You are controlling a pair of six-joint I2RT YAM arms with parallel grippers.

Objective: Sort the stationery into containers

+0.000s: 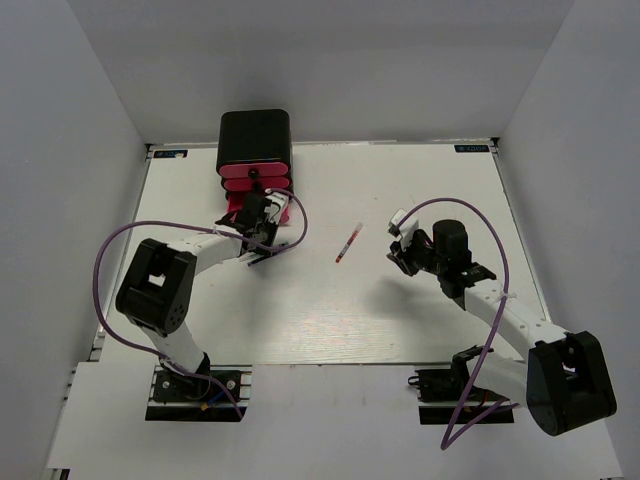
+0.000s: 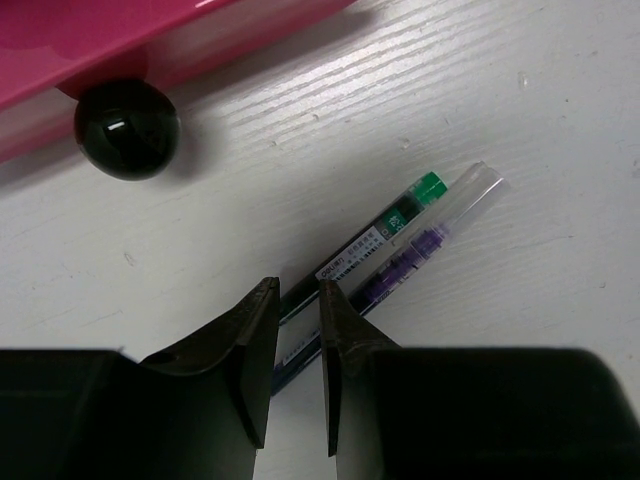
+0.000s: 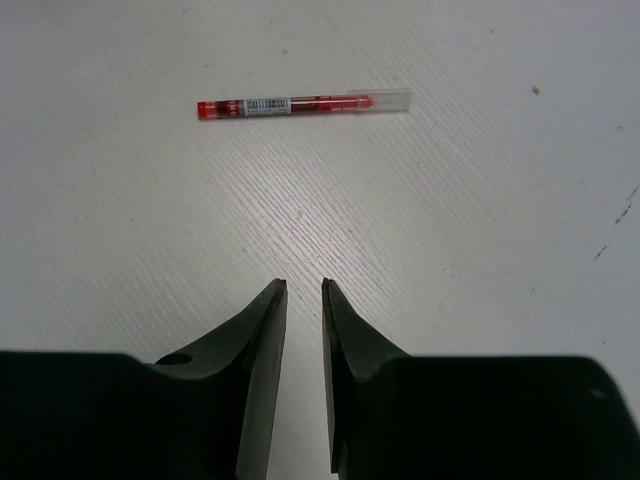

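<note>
In the left wrist view a green-ended pen point(image 2: 352, 252) and a purple pen point(image 2: 400, 268) lie side by side on the table. My left gripper hovers over their near ends, its fingers parted and nothing visibly gripped; its fingers hide part of both pens. A red pen point(image 1: 349, 243) rests alone mid-table, also seen across the upper right wrist view point(image 3: 300, 105). My right gripper is apart from it, fingers spread over bare table. Behind the left gripper stands a black cabinet point(image 1: 254, 140) with pink drawers point(image 1: 254, 170); the lowest one is pulled out.
A round black knob point(image 2: 127, 130) on the pink drawer juts out close to the left gripper. Purple cables point(image 1: 150, 222) loop around both arms. The table's right and front areas are clear.
</note>
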